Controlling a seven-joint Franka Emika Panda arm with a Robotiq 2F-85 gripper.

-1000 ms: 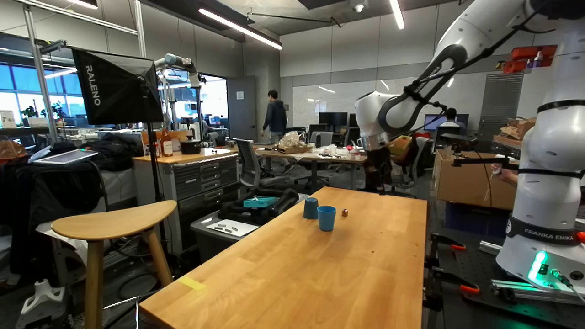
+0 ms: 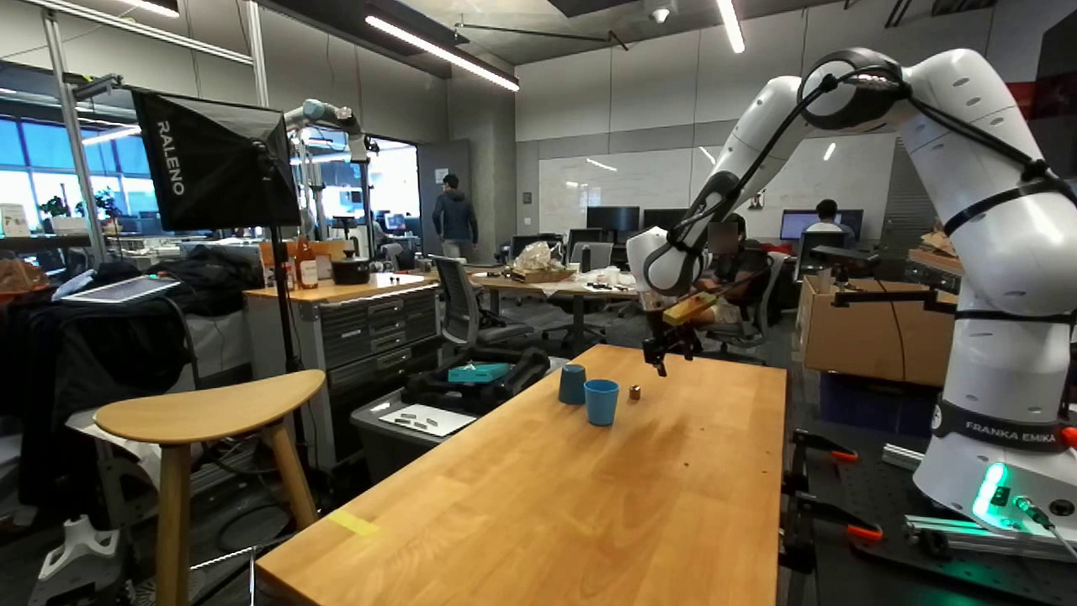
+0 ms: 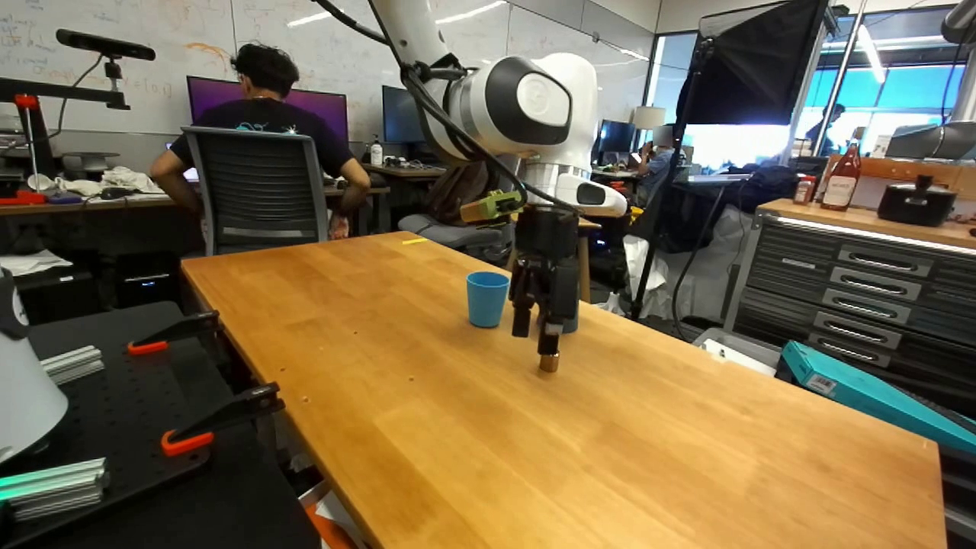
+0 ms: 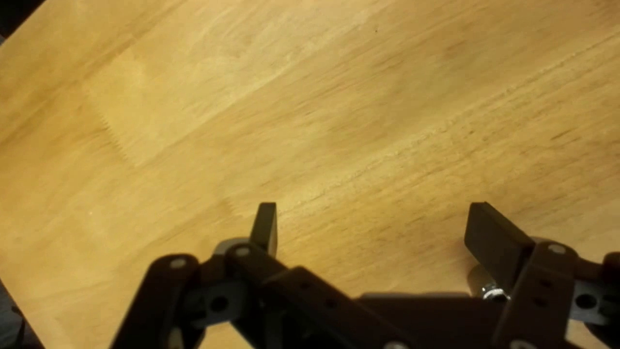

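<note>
My gripper is open over the wooden table, and bare wood shows between its two fingers. A small metallic, copper-brown object [image 2: 635,392] stands on the table near two blue cups. In the wrist view this small object [image 4: 488,286] is partly hidden behind the right finger, outside the gap. The lighter blue cup [image 2: 601,402] stands upright with its mouth up. Beside it is a darker blue cup [image 2: 572,384], apparently mouth down. From the second exterior side my gripper [image 3: 537,343] hides most of the darker cup and appears just above the small object [image 3: 549,362].
The long wooden table [image 2: 565,495] is mostly clear toward the camera in exterior view 1. Clamps [image 3: 224,412] grip one long edge beside the robot's base. A grey bin [image 2: 404,429] sits below the opposite edge.
The arm has reached out and come down over the table, bringing the gripper closer to the small object. Both cups and the small object stay where they were. A person in the background has moved left.
</note>
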